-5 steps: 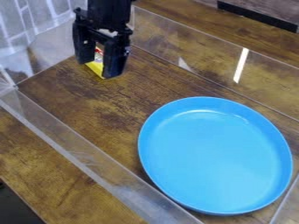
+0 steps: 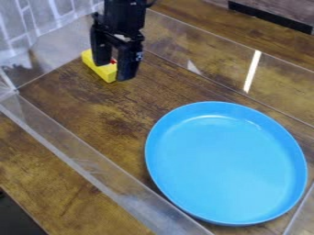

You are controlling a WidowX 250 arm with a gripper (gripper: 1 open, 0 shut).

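The black gripper (image 2: 119,57) hangs at the upper middle of the camera view, its fingers open, over and partly in front of a yellow box (image 2: 101,70) with a patch of red and white. The box lies on the wooden floor near the upper left, partly hidden by the gripper. I cannot tell whether the fingers touch it.
A large blue plate (image 2: 226,163) fills the lower right. Clear plastic walls run along the left and upper right of the wooden surface. The middle and lower left are bare.
Over the last second the gripper has shifted right, uncovering more of the yellow box. The plate has not moved.
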